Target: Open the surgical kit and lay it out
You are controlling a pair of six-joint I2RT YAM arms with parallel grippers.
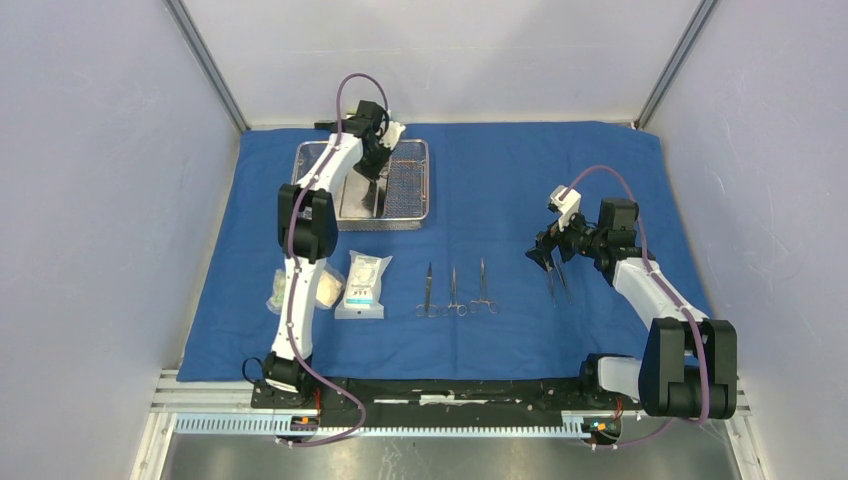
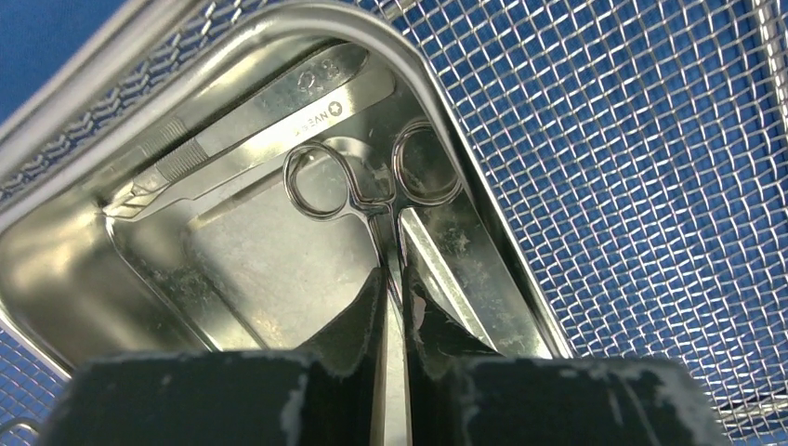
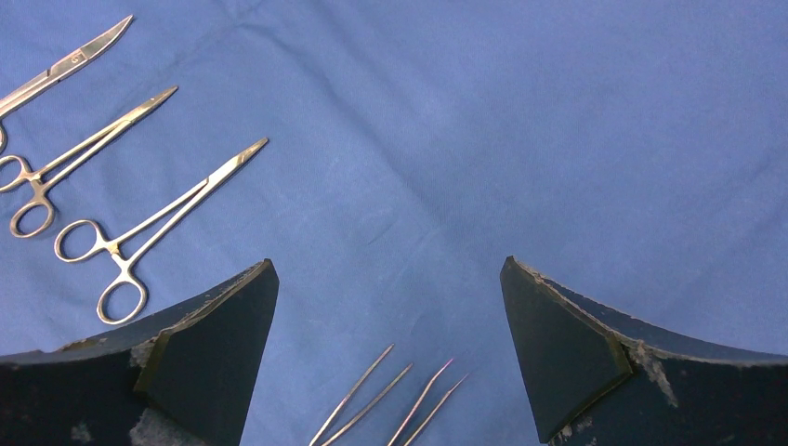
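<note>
A ring-handled clamp or scissors (image 2: pixel 358 186) lies in a shiny steel tray (image 2: pixel 251 269), its far end hidden by my left gripper. The fingertips of this gripper stand a narrow gap apart at the shanks; whether they press on them does not show. Beside it in the tray are a flat metal tool with a ridged grip (image 2: pixel 279 125) and a thin metal strip (image 2: pixel 451 274). My right gripper is wide open above the blue cloth, empty. Two pairs of tweezers (image 3: pixel 362 395) lie below it, partly out of frame.
A wire basket (image 1: pixel 408 190) surrounds the tray. Laid out on the cloth are scissors (image 1: pixel 428 290), two clamps (image 1: pixel 483 285) and a white packet (image 1: pixel 362 285). Other packets (image 1: pixel 328 287) are partly behind the left arm. The cloth's middle back is clear.
</note>
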